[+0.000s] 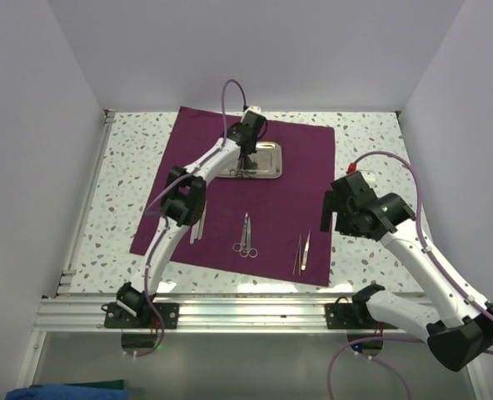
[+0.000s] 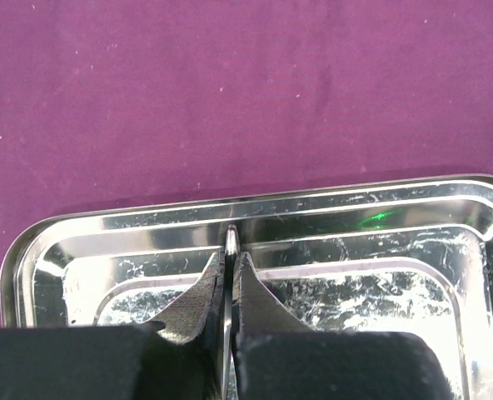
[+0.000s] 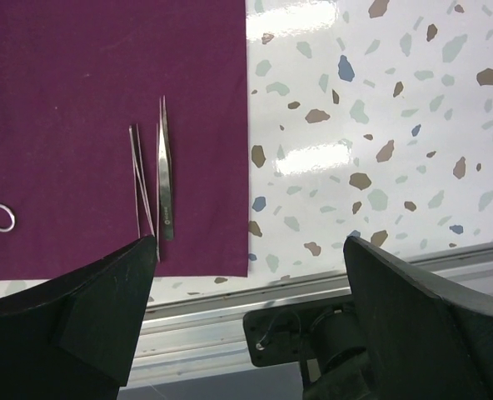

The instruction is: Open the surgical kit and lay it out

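Observation:
My left gripper is shut on a slim metal instrument (image 2: pixel 231 239), its narrow tip poking up between the fingers. It is over the steel tray (image 2: pixel 330 197), tip close to the tray's long rim. From above, the left gripper (image 1: pixel 246 153) covers much of the tray (image 1: pixel 271 158); ring handles (image 1: pixel 246 173) show just below it. Whether the instrument still touches the tray cannot be told. The right gripper stands wide open and empty, near the right edge of the purple cloth (image 3: pixel 209 167).
On the cloth lie two scissor-like tools (image 1: pixel 246 237), a pair of tweezers (image 3: pixel 165 179) beside another open-legged one (image 3: pixel 138 171), and slim straight instruments (image 1: pixel 201 223) beside the left arm. The cloth's middle and upper right part are bare.

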